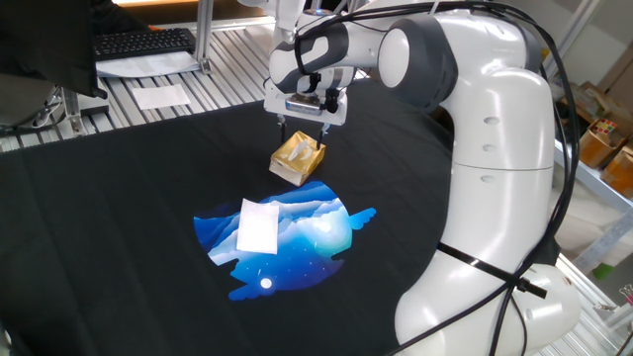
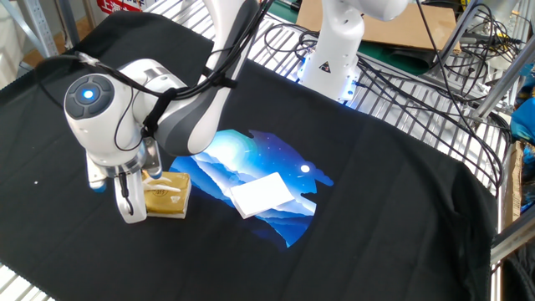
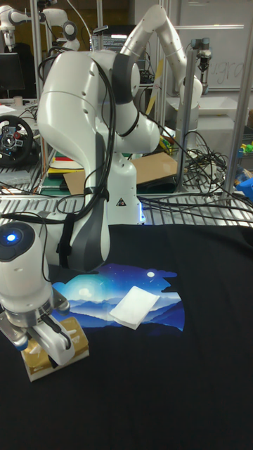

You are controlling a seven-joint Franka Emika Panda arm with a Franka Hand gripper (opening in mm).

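A gold-coloured tissue pack [image 1: 298,161] with pale sides and a white tuft of tissue on top lies on the black cloth. Over its far end hangs my gripper [image 1: 302,143], pointing down and open, its two fingers well apart near the pack's sides. Whether the fingers touch the pack cannot be told. From the opposite side, the hand hides part of the pack [image 2: 168,197]. A white folded sheet [image 1: 258,227] rests flat on a blue, irregularly shaped mountain-and-moon picture [image 1: 307,259], apart from the pack.
Bare black cloth [image 1: 109,247] surrounds the pack and picture, with wide free room. My arm [image 1: 499,188] rises along one side of the table. Beyond the cloth are a slatted metal surface, a keyboard [image 1: 144,43] and a loose paper [image 1: 161,97]. Cables [image 2: 393,84] lie near the base.
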